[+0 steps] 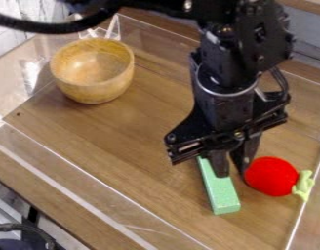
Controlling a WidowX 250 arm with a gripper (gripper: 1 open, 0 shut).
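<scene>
My black gripper (228, 154) hangs over the right half of the wooden table, its fingertips low and close together, with nothing visible between them. Just below it a light green bar (220, 195) lies on the table. To its right sits a red round object (268, 177) with a pale green piece (303, 187) beside it, near the right edge.
A wooden bowl (93, 83) stands at the back left. The front left and middle of the table (98, 146) are bare. Pale strips (85, 195) run along the near left edge.
</scene>
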